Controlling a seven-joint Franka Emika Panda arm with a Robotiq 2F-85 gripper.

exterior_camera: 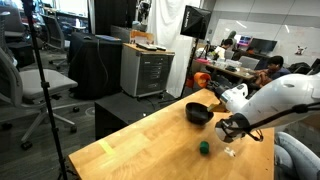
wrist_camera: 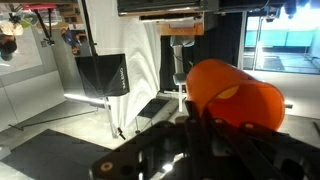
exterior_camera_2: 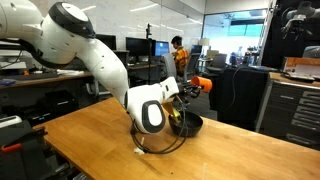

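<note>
An orange cup-like object [wrist_camera: 238,95] fills the right-centre of the wrist view, with the dark gripper below and against it. In exterior view 2 my gripper [exterior_camera_2: 190,85] is raised above the black bowl [exterior_camera_2: 187,124], shut on the orange object [exterior_camera_2: 205,83], which is tipped sideways. From the other side, the orange object [exterior_camera: 202,79] shows up above and behind the black bowl [exterior_camera: 199,113]. Part of the fingers is hidden behind the object and the arm.
A small green object [exterior_camera: 204,147] and a small white one [exterior_camera: 229,151] lie on the wooden table [exterior_camera: 150,145] near the arm. The table's left part is clear. Behind it stands a grey cabinet [exterior_camera: 143,72].
</note>
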